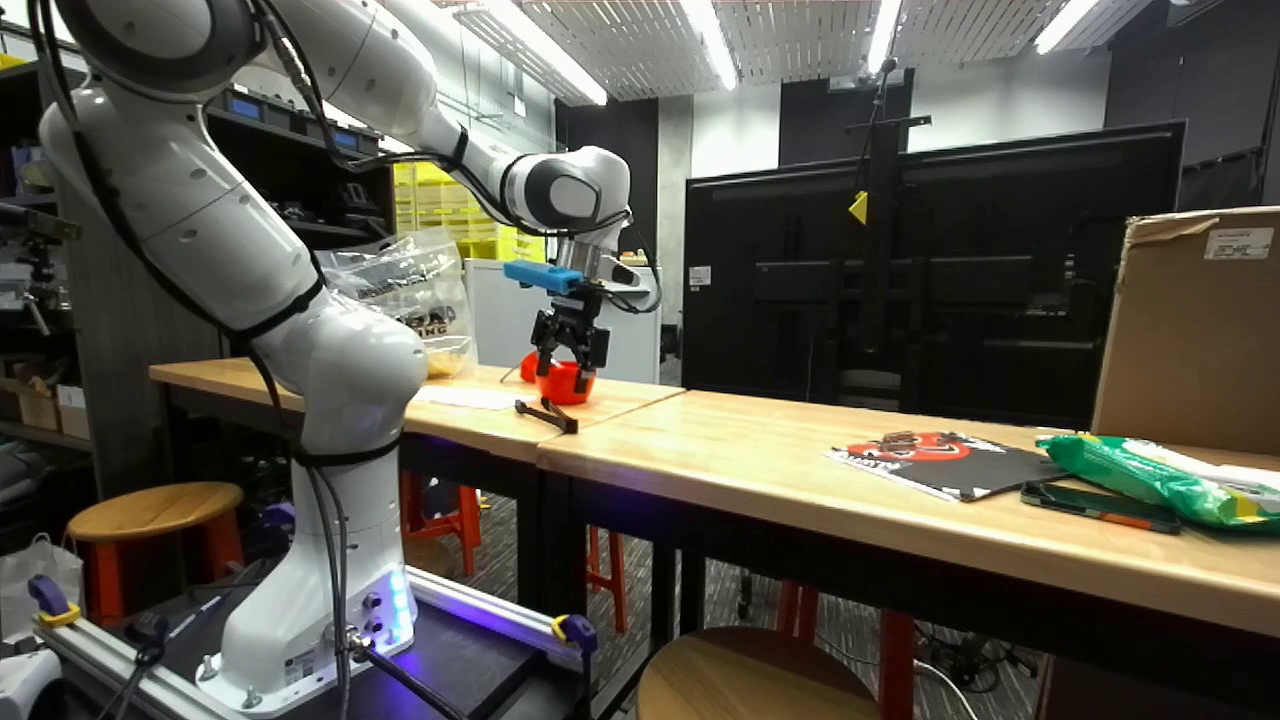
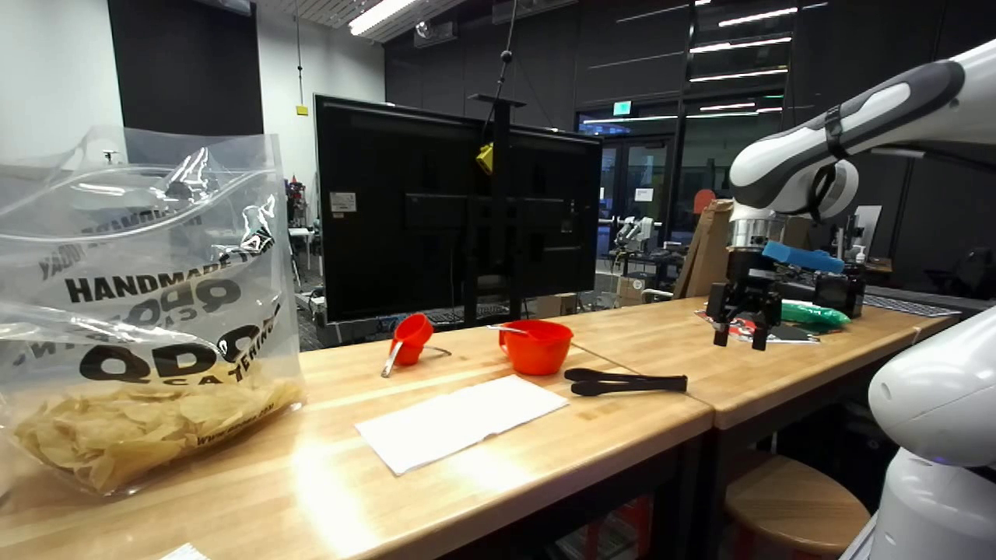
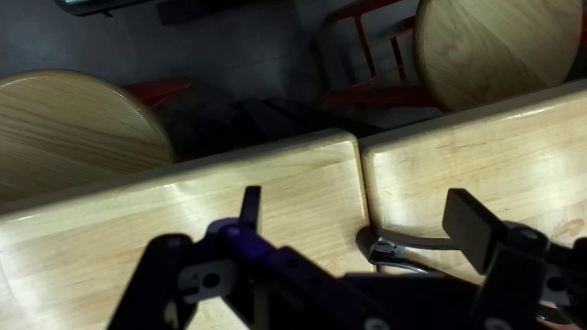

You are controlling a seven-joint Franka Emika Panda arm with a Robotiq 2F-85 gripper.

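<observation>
My gripper stands open above the table near the seam, its two fingers wide apart with nothing between them. In exterior view 2 the gripper [image 2: 740, 345] hangs to the right of a pair of black tongs [image 2: 635, 382] lying on the table. The wrist view shows the hinge end of the tongs [image 3: 385, 248], with one finger covering part of them. A red bowl [image 2: 538, 348] with a handle resting in it sits just behind the tongs. Farther left stands a smaller red cup [image 2: 411, 337]. A clear bag of chips [image 2: 149, 373] is at the table's left.
A white paper sheet [image 2: 462, 421] lies flat in front of the bowl. On the right table are a dark printed sheet [image 1: 960, 470] and a green packet [image 1: 1140, 474], with a cardboard box [image 1: 1200, 330] behind the table. The right table's near middle is clear.
</observation>
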